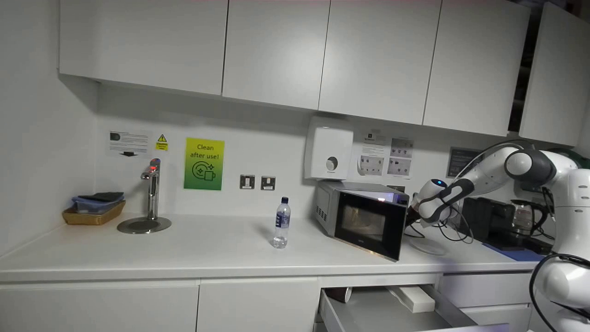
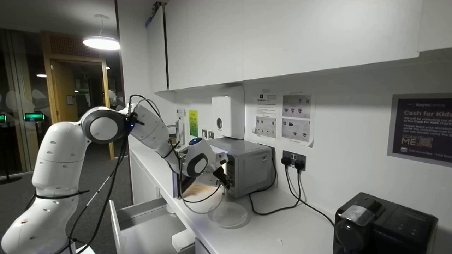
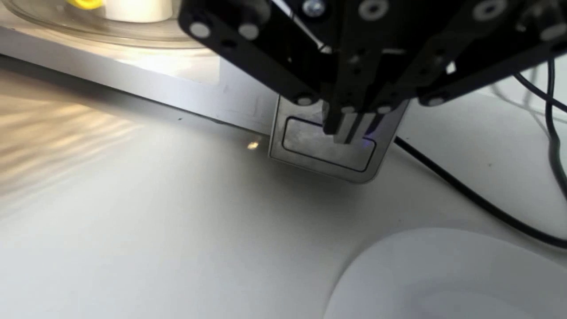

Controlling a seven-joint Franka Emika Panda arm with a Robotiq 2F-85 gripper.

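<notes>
The microwave stands on the counter with its dark door swung open and its inside lit. In the wrist view my gripper is shut, with nothing showing between its fingers. Its tips are over the rectangular button plate low on the microwave's front; whether they touch it, I cannot tell. Exterior view 2 has the gripper close against the front of the microwave. Inside, a glass turntable bears a white object and something yellow, both cut off by the frame edge.
A pale plate lies on the counter near the gripper, beside a black cable. Below, a drawer stands open. A water bottle is left of the microwave; a coffee machine occupies the right.
</notes>
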